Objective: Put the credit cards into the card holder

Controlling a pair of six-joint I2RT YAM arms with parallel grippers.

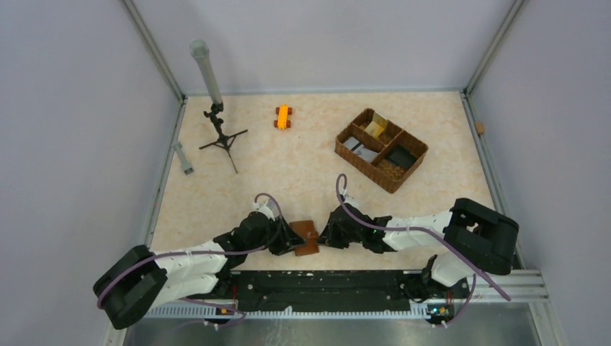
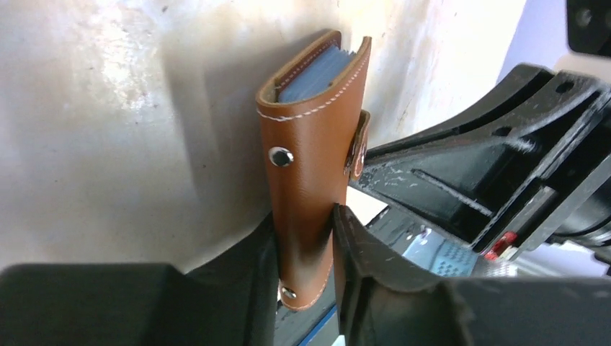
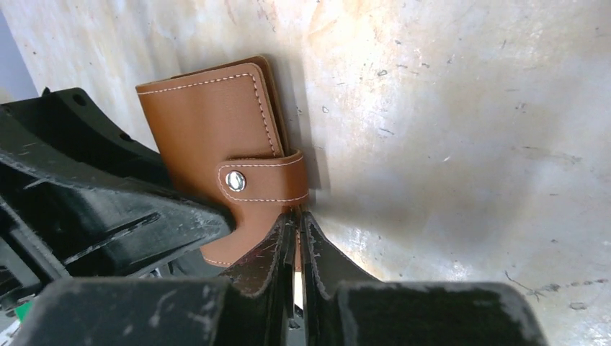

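Note:
The brown leather card holder [image 1: 305, 238] lies at the table's near edge between both grippers. In the left wrist view its top [image 2: 302, 144] shows a clear blue sleeve inside, and my left gripper has its fingertips at the holder's lower body; how far apart they are is hard to tell. In the right wrist view the holder [image 3: 205, 122] shows a strap with a snap, and my right gripper is shut on its edge by the strap. No loose card is clearly visible at the holder.
A wicker basket [image 1: 382, 173] with compartments holding several flat items stands at the back right. A yellow toy car [image 1: 283, 116] and a tripod stand [image 1: 223, 137] are at the back left. The table's middle is clear.

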